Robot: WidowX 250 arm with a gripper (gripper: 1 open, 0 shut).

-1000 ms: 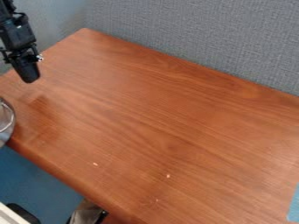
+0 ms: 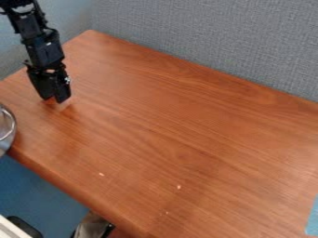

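My black gripper (image 2: 54, 93) hangs at the upper left, low over the wooden table (image 2: 187, 139) near its left side. Whether its fingers are open or shut is too small and dark to tell. A metal bowl (image 2: 6, 130) is partly in view at the left edge, below and left of the gripper.
Most of the tabletop is bare apart from a few small pale specks near the front. A grey padded wall (image 2: 224, 42) runs along the back. At the lower left, beyond the table's edge, lie a white object (image 2: 13, 230) and a dark metallic item (image 2: 89, 229).
My gripper has moved to the right and down toward the tabletop. The rest of the scene looks the same.
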